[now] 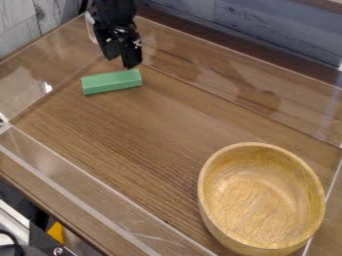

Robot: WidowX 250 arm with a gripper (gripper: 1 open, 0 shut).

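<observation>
A green rectangular block [111, 82] lies flat on the wooden table in the upper left. Just above it, at the top of the view, is my black gripper [123, 52], open and apart from the block, with nothing visible between its fingers.
A large yellow bowl [261, 195] occupies the lower right of the table [160, 150]. The middle of the table is clear. Dark and yellow items sit off the table's edge at the bottom left.
</observation>
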